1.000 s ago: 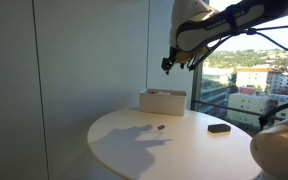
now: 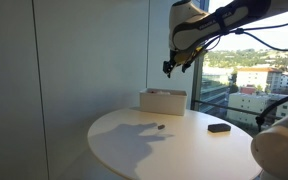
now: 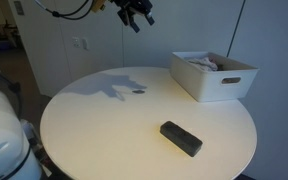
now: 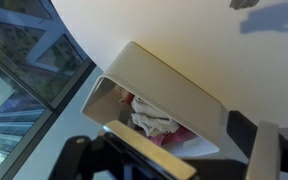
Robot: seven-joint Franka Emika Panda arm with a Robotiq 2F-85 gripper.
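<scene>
High above the round white table (image 2: 124,140), my gripper (image 2: 175,70) stands open, nothing between its fingers. It also shows at the top of exterior view 2, where the gripper (image 3: 143,24) is well clear of the tabletop. A white rectangular bin (image 3: 216,88) stands at the table's far side, with pale and reddish cloth (image 4: 152,120) inside it in the wrist view. A black oblong block (image 3: 181,138) lies flat on the table. Near the middle rests a small dark object (image 3: 139,92), too small to identify.
The arm's shadow (image 3: 109,85) falls across the table around the small dark object. Behind the table are a grey wall (image 2: 89,70) and a large window (image 2: 259,75). Much of the tabletop is bare.
My arm has shifted slightly to the left in exterior view 1. The bin, the block and the small dark object have not moved.
</scene>
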